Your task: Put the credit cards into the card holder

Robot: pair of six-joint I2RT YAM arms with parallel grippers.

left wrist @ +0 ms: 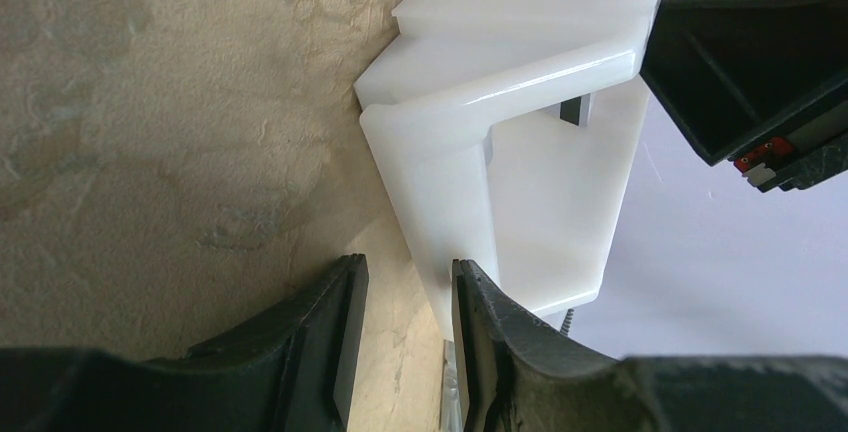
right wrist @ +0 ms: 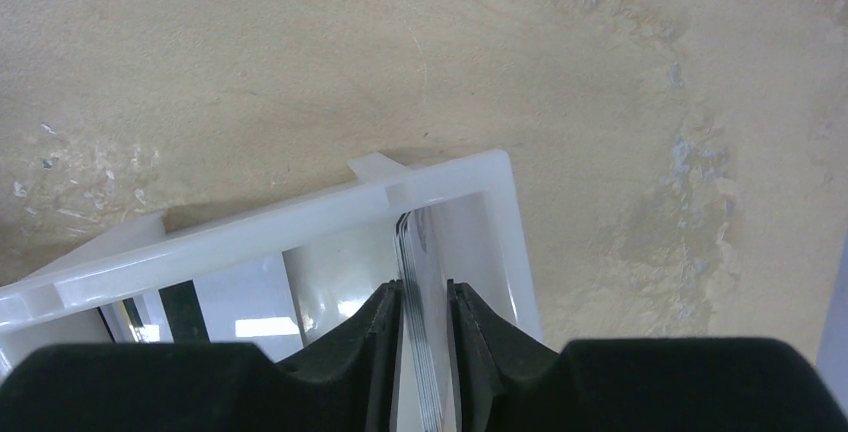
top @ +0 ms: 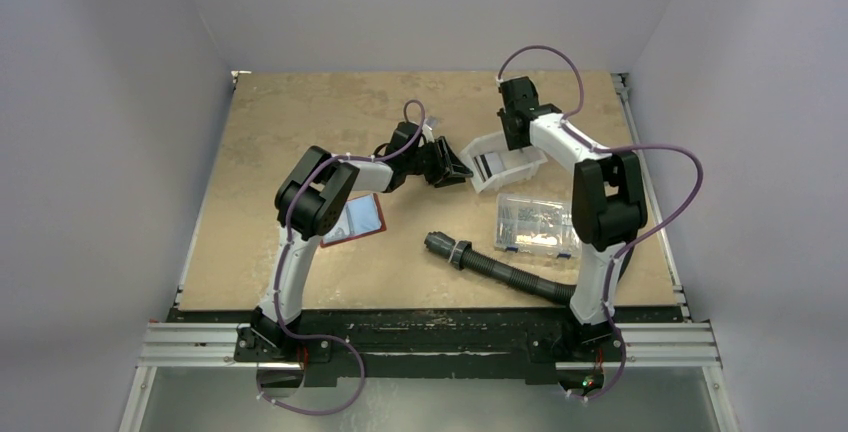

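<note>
In the top view, an open red-edged holder with pale blue panels point(top: 366, 214) lies beside the left arm, partly covered by it. A white bin point(top: 482, 180) stands right of centre. My right gripper reaches down into this bin, its fingers apart on either side of a thin upright stack point(right wrist: 423, 352) that looks like cards seen edge-on. More flat items, pale with a dark stripe point(right wrist: 185, 309), lie farther left in the bin. My left gripper is part open at the bin's end, one fingertip overlapping the end wall in view; contact cannot be told.
A clear compartment box point(top: 536, 224) sits in front of the bin. A black ribbed hose point(top: 505, 274) runs along the front right. The far-left strip of the table point(top: 250, 172) is bare.
</note>
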